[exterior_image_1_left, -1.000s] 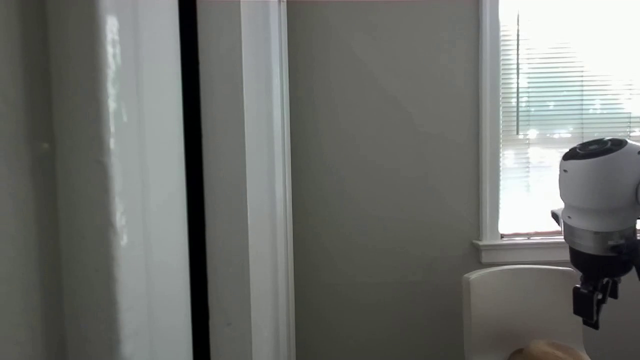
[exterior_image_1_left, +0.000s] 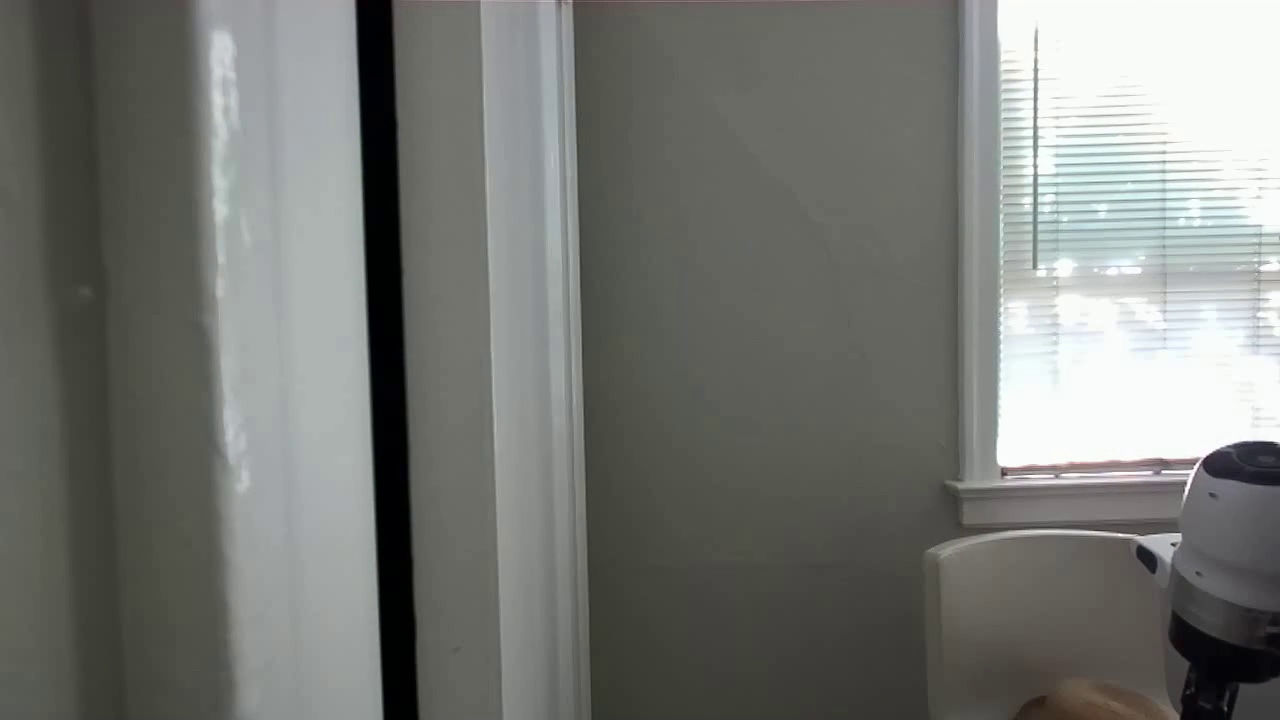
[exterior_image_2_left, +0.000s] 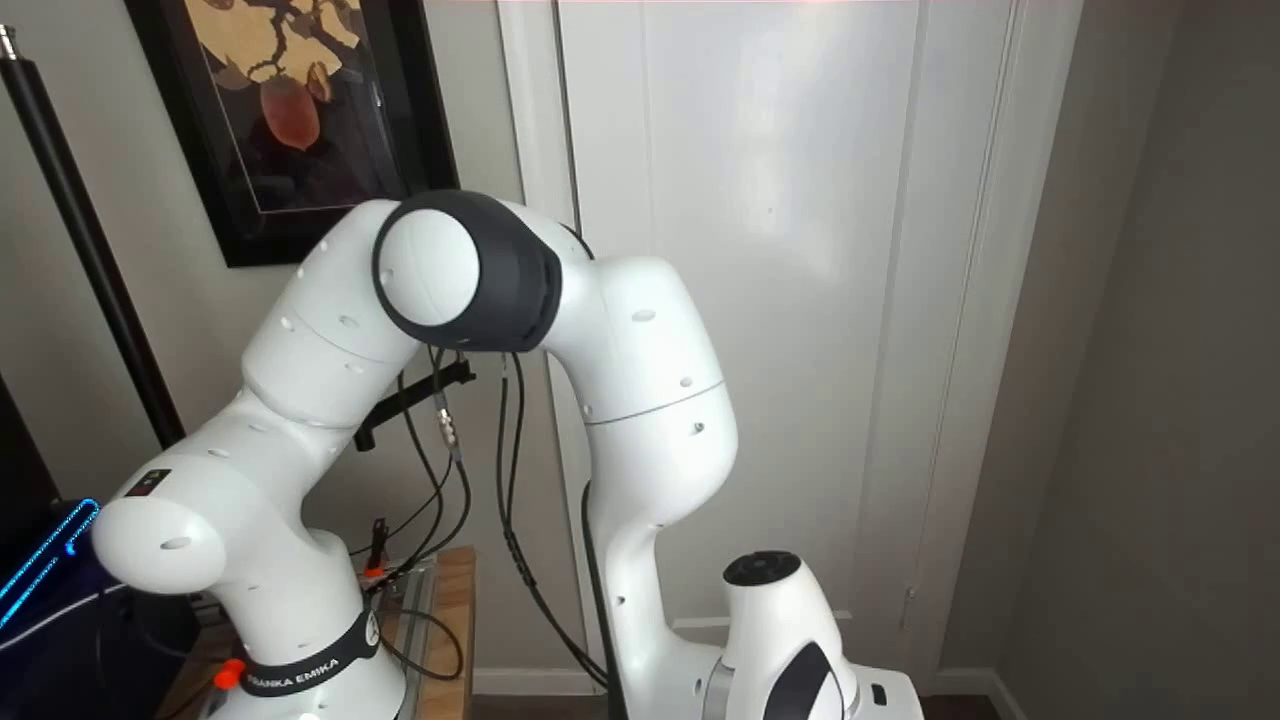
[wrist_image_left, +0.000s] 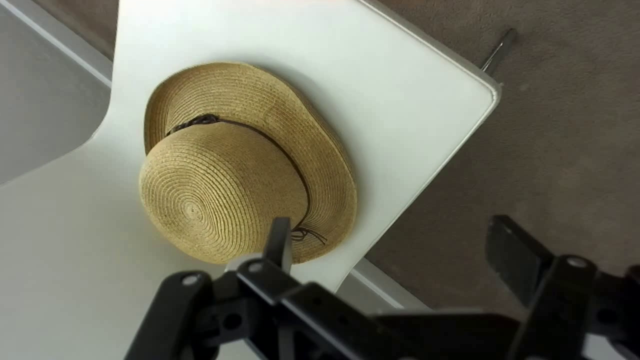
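Observation:
A tan straw hat (wrist_image_left: 222, 180) with a thin dark braided band rests on a white chair (wrist_image_left: 414, 102), its crown toward the backrest side. In exterior view 1 only the top of the hat (exterior_image_1_left: 1098, 702) shows at the bottom edge, in front of the chair's backrest (exterior_image_1_left: 1044, 600). My gripper stands open in the wrist view, with nothing held. Its left finger (wrist_image_left: 277, 243) overlaps the hat's lower edge in that view; whether they touch I cannot tell. The right finger (wrist_image_left: 519, 258) appears over the floor, past the chair's edge.
Brown floor (wrist_image_left: 570, 150) lies beyond the seat, where a metal chair leg (wrist_image_left: 499, 51) sticks out. A windowsill (exterior_image_1_left: 1068, 498) is behind the chair. In exterior view 2 the arm (exterior_image_2_left: 648, 396) bends down before a white door (exterior_image_2_left: 768, 180); hanging cables (exterior_image_2_left: 510, 504) are near it.
In exterior view 1 my arm's end has come down and a little to the right, so the fingers are now mostly below the frame. The hat and chair look unmoved.

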